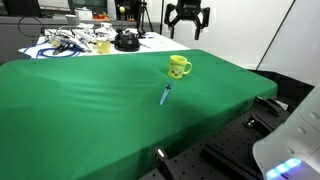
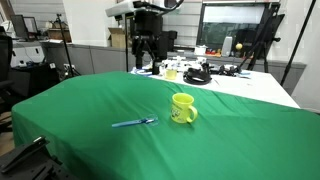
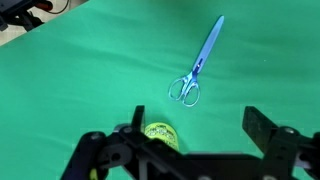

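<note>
A yellow mug (image 1: 177,68) stands upright on the green table. In front of it lies a pair of blue scissors (image 2: 133,123), flat on the cloth. My gripper (image 1: 183,35) hangs above the table, well clear of both, with its fingers apart and nothing between them. Seen from the wrist, the scissors (image 3: 205,52) point their blades toward the top, with the loops nearer my gripper. The mug (image 3: 161,133) shows by the left finger, partly covered by the gripper's body.
Wide areas of the green tabletop (image 1: 85,105) are bare. Behind it, a white surface carries cables, a black device (image 1: 127,40) and another yellow cup (image 1: 103,46). A black frame and the white robot base border the near right.
</note>
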